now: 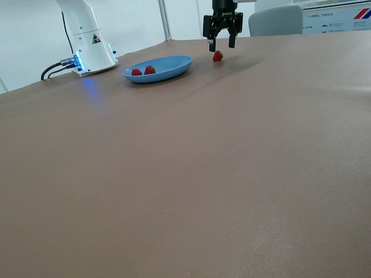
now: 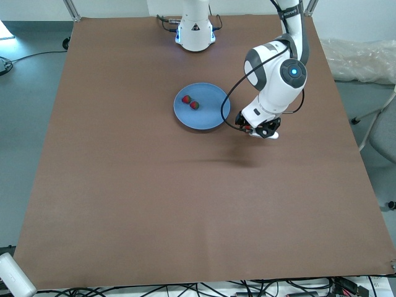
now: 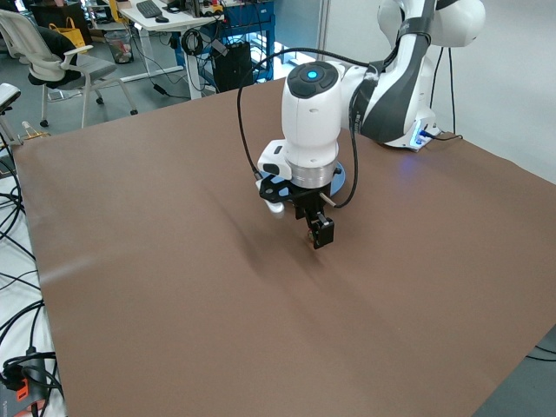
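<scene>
My gripper [image 1: 222, 43] hangs open above a lone strawberry [image 1: 218, 56] on the brown table, its two black fingers apart just over the fruit in the top view. A blue plate [image 2: 200, 119] holds two strawberries [image 2: 194, 105] beside it. In the left view the gripper [image 2: 256, 129] is at the plate's right and mostly covers the lone strawberry; in the right view the gripper [image 3: 314, 226] hides it and much of the plate.
The brown table [image 2: 198, 198] is clear in its middle and near part. My own white arm base [image 2: 195, 34] with cables stands at the back. A grey chair [image 1: 275, 23] is beyond the table's edge.
</scene>
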